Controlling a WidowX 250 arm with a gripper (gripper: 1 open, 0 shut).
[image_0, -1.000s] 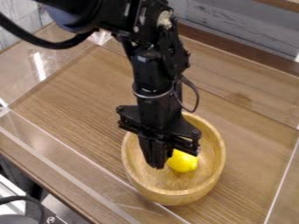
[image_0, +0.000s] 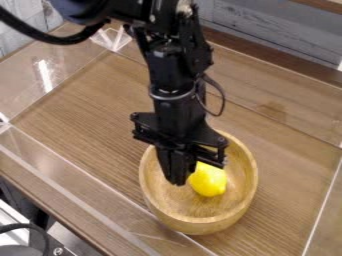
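Observation:
The black arm comes down from the top left, and its gripper (image_0: 178, 160) hangs inside a tan oval bowl (image_0: 201, 218), over the bowl's left and back part. The gripper's fingertips look close together, with nothing visible between them. A yellow object (image_0: 209, 180) lies in the bowl just right of the fingertips, partly hidden behind the gripper's body.
The wooden table (image_0: 74, 115) is bare to the left and right of the bowl. A pale wall (image_0: 267, 30) runs along the back. A dark cable (image_0: 27, 232) lies at the lower left corner.
The arm and gripper have shifted very slightly, and a bit more of the yellow object shows beside the fingertips. The bowl stays in place.

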